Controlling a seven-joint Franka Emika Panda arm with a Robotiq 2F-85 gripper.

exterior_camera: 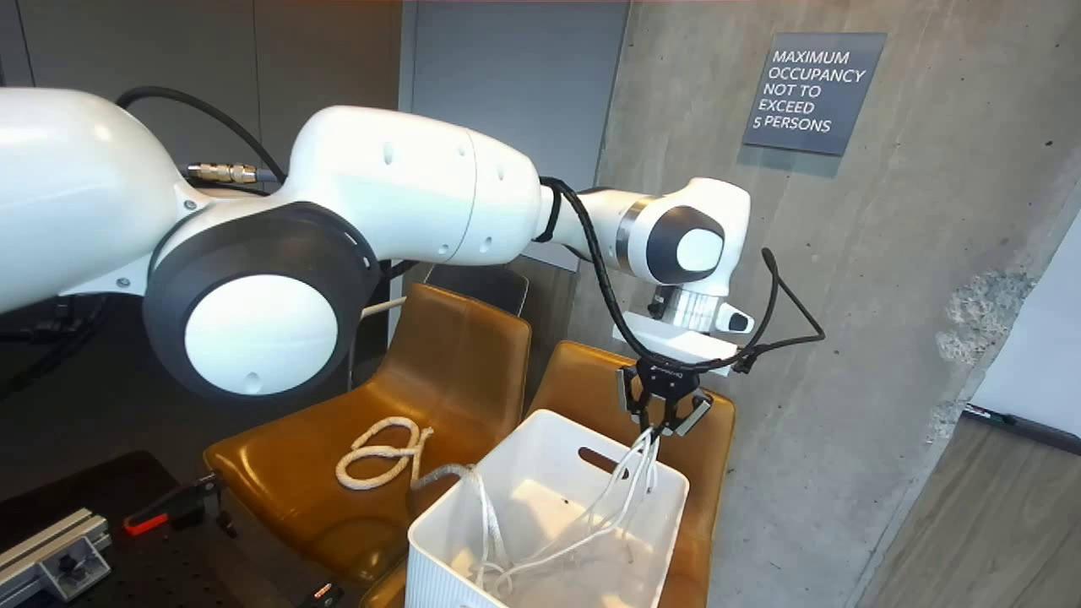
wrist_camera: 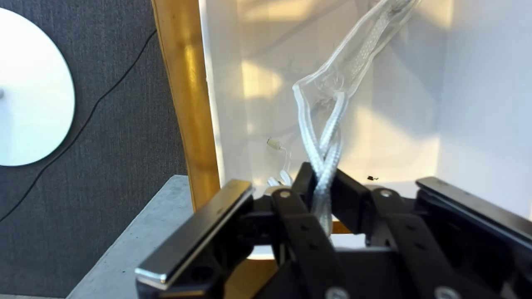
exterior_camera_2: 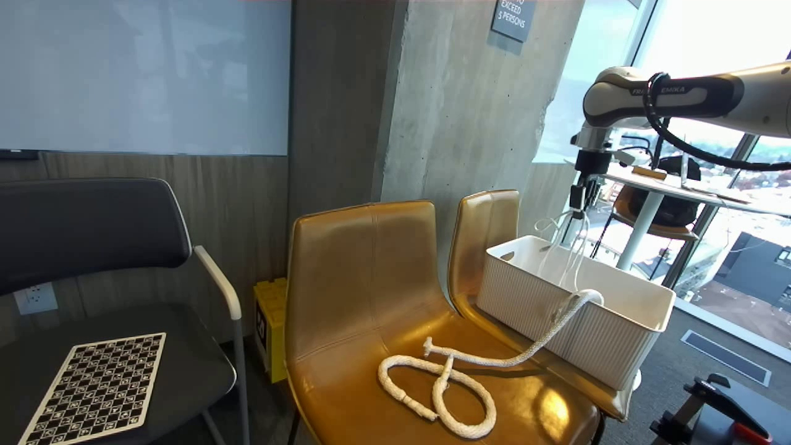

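My gripper (exterior_camera: 654, 431) is shut on a bundle of thin white cords (exterior_camera: 643, 461) above the far rim of a white ribbed bin (exterior_camera: 436, 572). In the wrist view the cords (wrist_camera: 326, 154) pass between the fingertips and hang into the bin, beside more white cord and braided rope. A thicker white rope (exterior_camera_2: 545, 337) comes over the bin's wall from inside and lies looped on the brown chair seat (exterior_camera_2: 356, 404). Exterior view 2 shows the gripper (exterior_camera_2: 578, 211) over the bin (exterior_camera_2: 549, 311), with cords trailing down into it.
The bin rests on a second brown chair (exterior_camera_2: 483, 211) against a concrete pillar (exterior_camera: 811, 355). A black clamp with a red part (exterior_camera: 167, 507) lies on a dark table at the near left. In the wrist view, a round white disc shows to the left of the bin.
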